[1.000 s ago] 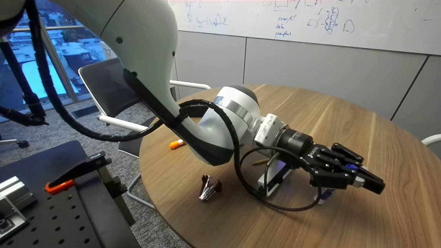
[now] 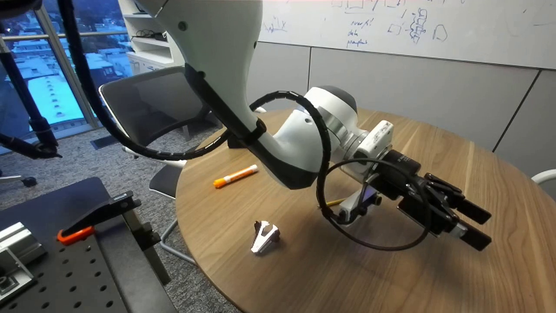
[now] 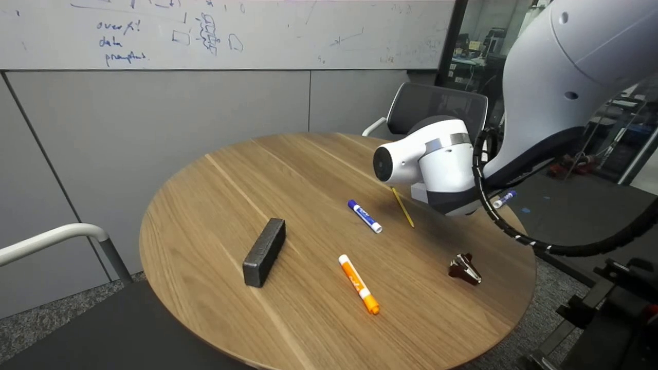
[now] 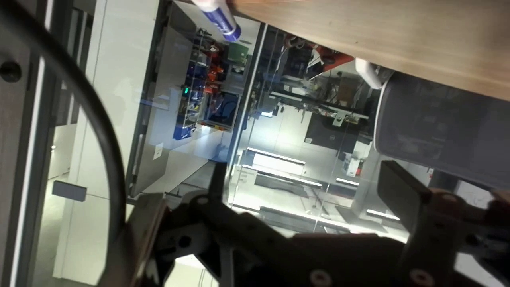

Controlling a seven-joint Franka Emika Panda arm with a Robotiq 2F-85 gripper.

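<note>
In exterior view 1 my gripper is raised above the right part of the round table, its two fingers apart with nothing between them. The wrist view shows the same gap between the fingertips. A blue-and-white marker appears at the top of that view, beyond the fingers and overlapping the table's edge. In exterior view 2 a blue marker shows by the table's right edge, behind the arm; I cannot tell whether it touches the table. My gripper is hidden there by the arm.
On the table lie another blue marker, an orange marker, a yellow pencil, a staple remover and a black block. Chairs stand around the table. The table's right side in exterior view 1 is clear.
The arm has shifted right and back, and the fingers have spread. The blue marker seen at the gripper a second ago is no longer visible in exterior view 1. More of the orange marker shows.
</note>
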